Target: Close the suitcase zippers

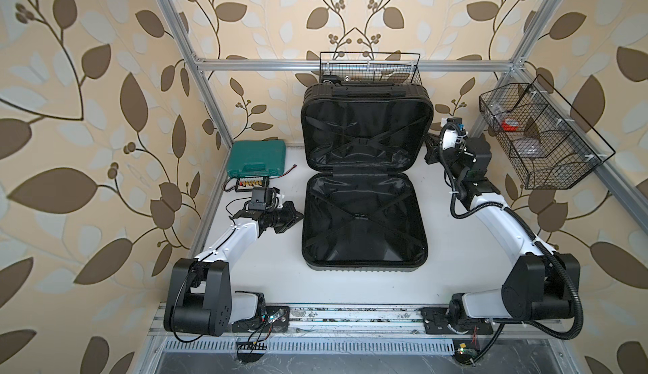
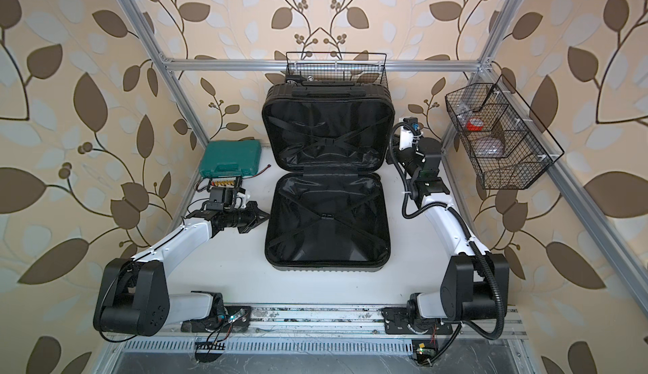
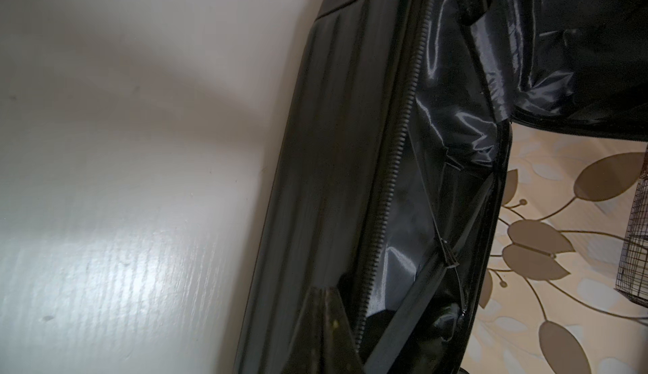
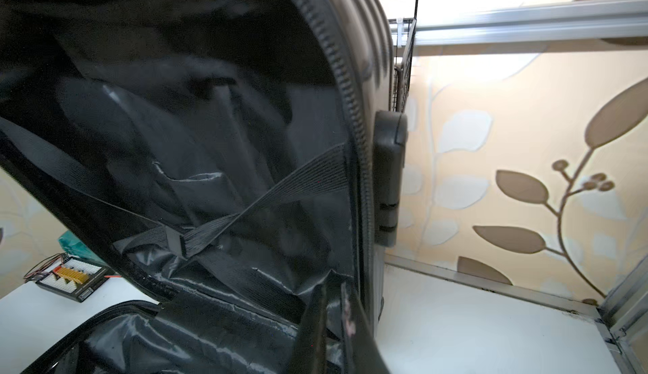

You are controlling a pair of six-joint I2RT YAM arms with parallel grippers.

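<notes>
The black suitcase lies open, its lower half (image 1: 364,239) flat on the table and its lid (image 1: 366,131) standing up behind. Zipper teeth (image 3: 395,165) run along the lower half's left rim; more zipper teeth (image 4: 354,114) follow the lid's right edge. My left gripper is shut at the left side of the lower half, fingertips together, close beside the zipper. No slider is clearly seen there. At the lid's lower right side, my right gripper has its fingers close together over the black rim; whether anything dark is between them is unclear.
A green case (image 1: 256,158) and a small box of parts (image 1: 251,183) sit at the back left. One wire basket (image 1: 546,131) hangs on the right, another wire basket (image 1: 370,72) behind the lid. Table (image 1: 368,286) in front is clear.
</notes>
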